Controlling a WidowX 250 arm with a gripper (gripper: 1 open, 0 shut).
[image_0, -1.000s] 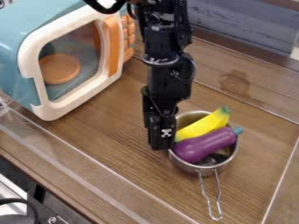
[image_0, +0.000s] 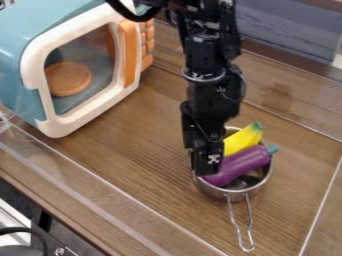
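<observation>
My black gripper (image_0: 206, 150) hangs low over the left side of a metal pot (image_0: 254, 185) with a long wire handle. In the pot lie a yellow banana (image_0: 245, 135) and a purple eggplant (image_0: 235, 165). The gripper is open, its fingertips near the banana's left end; whether they touch it is unclear.
A toy microwave (image_0: 56, 100), blue and white with an orange side, stands at the left with an orange disc (image_0: 70, 78) inside. The wooden table (image_0: 120, 175) is clear in front of it. A grey wall is at the back right.
The arm has shifted slightly right and its upper part has changed angle a little. The pot, banana and eggplant look unmoved.
</observation>
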